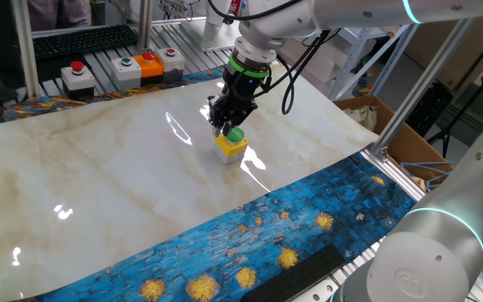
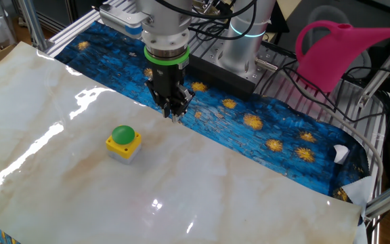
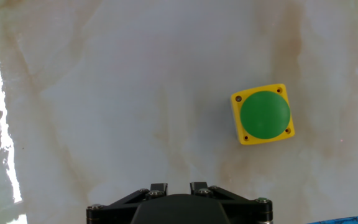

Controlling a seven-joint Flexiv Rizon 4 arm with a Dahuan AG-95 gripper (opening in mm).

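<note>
A push button with a green dome and a yellow top on a pale base stands upright on the marble-patterned sheet. In the wrist view this green button (image 3: 265, 115) is right of centre, ahead of the fingers and to their right. My gripper is open by a narrow gap, with nothing between its fingertips. From exterior view 2, the gripper (image 2: 171, 116) hangs above the sheet, apart from the button (image 2: 123, 144) and up to its right. In exterior view 1 the gripper (image 1: 223, 132) overlaps the edge of the button (image 1: 231, 147).
Around the button, the marble sheet (image 1: 82, 193) is clear. Blue flowered cloth (image 1: 309, 222) borders it. Several other push-button boxes (image 1: 126, 74) stand beyond the sheet, near a keyboard (image 1: 82, 42). A pink watering can (image 2: 334, 57) is beside the arm's base.
</note>
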